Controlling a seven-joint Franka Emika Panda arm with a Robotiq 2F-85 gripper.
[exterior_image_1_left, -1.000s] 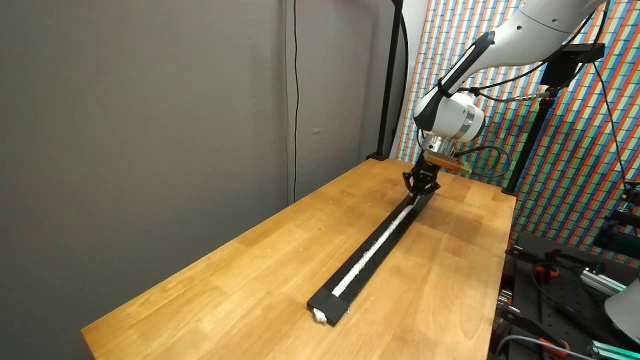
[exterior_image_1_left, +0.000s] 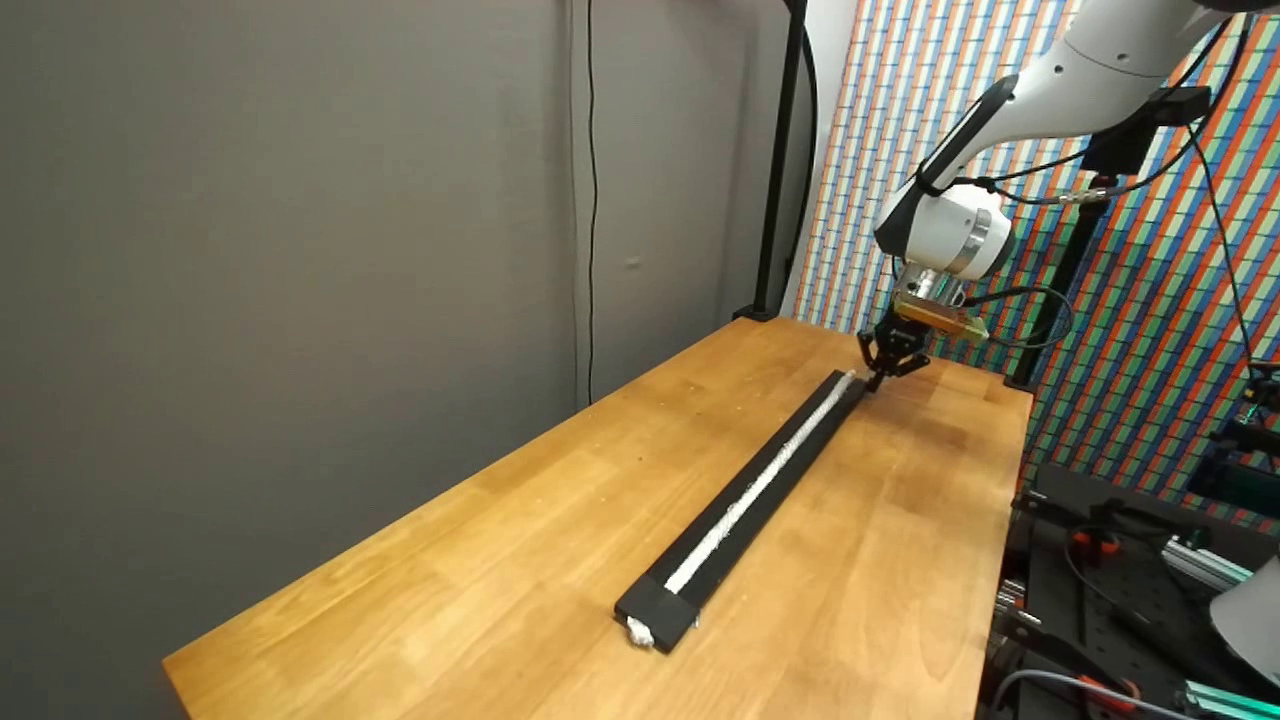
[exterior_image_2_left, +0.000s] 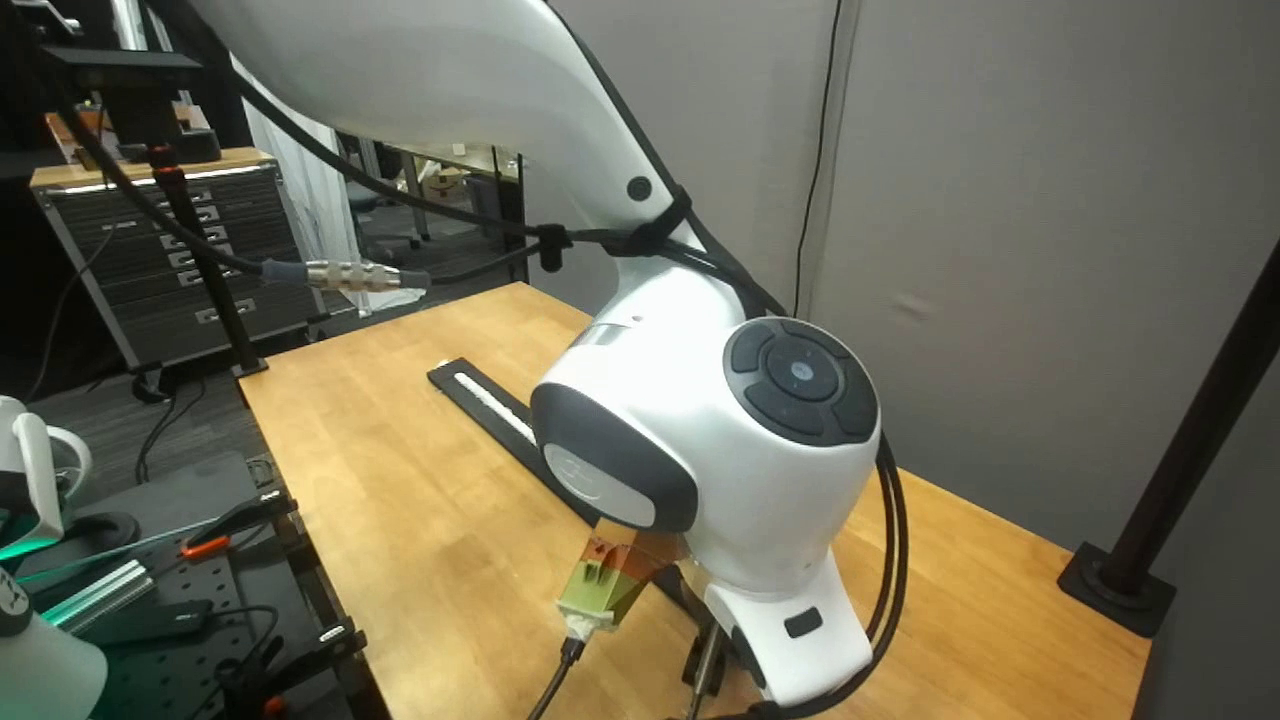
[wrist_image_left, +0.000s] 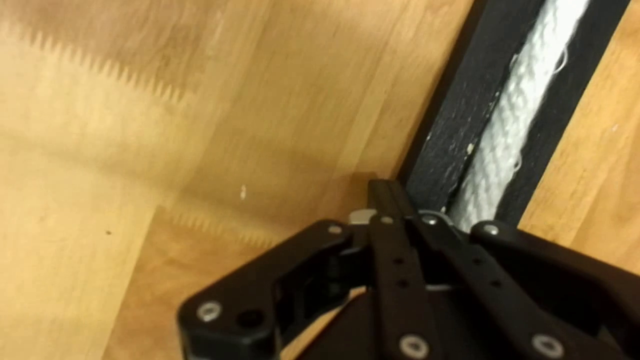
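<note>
A long black channel (exterior_image_1_left: 648, 584) lies lengthwise on the wooden table, and a white rope (exterior_image_1_left: 758, 486) runs straight along its groove. At the near end a short tuft of rope pokes out past a black cap. By the channel's far end my gripper (exterior_image_1_left: 875, 382) points down, its tips low over the table. In the wrist view the gripper is shut, its fingertips beside the black side wall (wrist_image_left: 474, 90); no rope (wrist_image_left: 510, 120) shows between them. Whether the tips touch the wall or table I cannot tell. The arm hides the gripper in exterior view 2.
The wooden table (exterior_image_1_left: 504, 576) is bare on both sides of the channel. Black posts stand at its far corners, one of them a pole (exterior_image_1_left: 781, 168) near the grey wall. Equipment on a dark cart (exterior_image_1_left: 1116, 600) sits beyond the right edge.
My gripper has moved right in exterior view 1, from over the rope near the channel's far end to just outside the channel's right side. The channel and rope look unmoved.
</note>
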